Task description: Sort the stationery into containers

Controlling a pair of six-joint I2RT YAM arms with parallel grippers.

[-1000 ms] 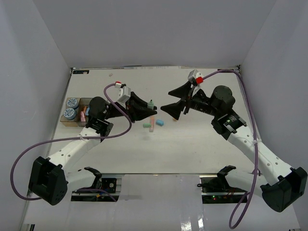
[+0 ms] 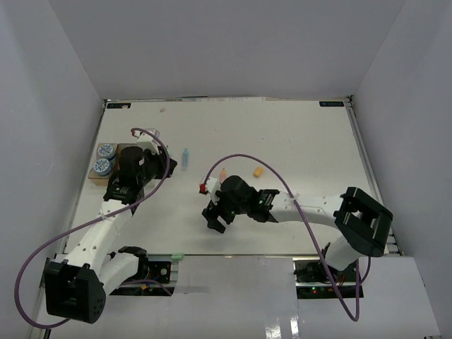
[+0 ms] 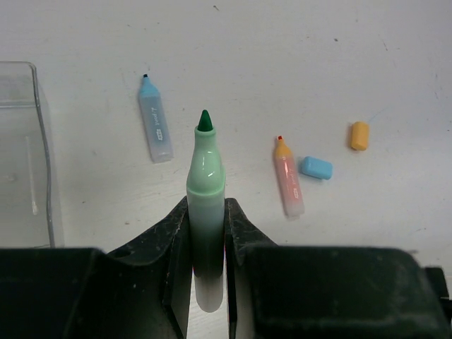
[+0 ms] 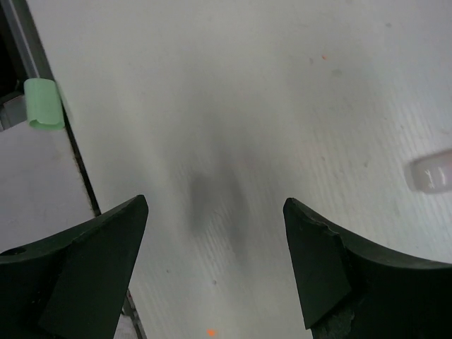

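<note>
My left gripper is shut on an upright green highlighter (image 3: 205, 169), near the container (image 2: 101, 179) at left, which holds blue-lidded jars (image 2: 103, 167). A blue highlighter (image 3: 155, 120), a pink highlighter (image 3: 289, 180), a blue cap (image 3: 316, 167) and an orange cap (image 3: 359, 135) lie on the table. My right gripper is low over the table, fingers apart with nothing between them. A green cap (image 4: 44, 104) is at the front edge, left of it in the top view.
A clear container wall (image 3: 44, 162) shows in the left wrist view. The back and right of the tabletop (image 2: 304, 141) are clear. The front edge is close to my right gripper.
My left gripper moved left with the green highlighter. My right arm swung down toward the front-left. The green cap shifted from mid-table to the front edge.
</note>
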